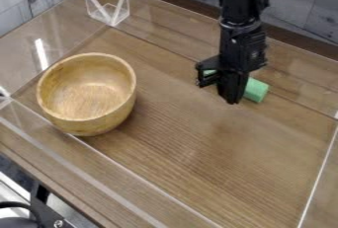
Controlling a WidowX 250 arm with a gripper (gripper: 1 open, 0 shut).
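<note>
My black gripper [227,88] reaches down from the top right to the right of the table's middle, its fingertips low over a green object [254,91]. It looks shut; the green object shows behind and to either side of the fingers, and I cannot tell that anything is between them. A large wooden bowl [86,93] stands on the left.
A small clear plastic piece [109,7] stands at the back left. The front and middle of the wooden table [199,173] are clear. A wall runs along the back, and black cables lie at the lower left corner.
</note>
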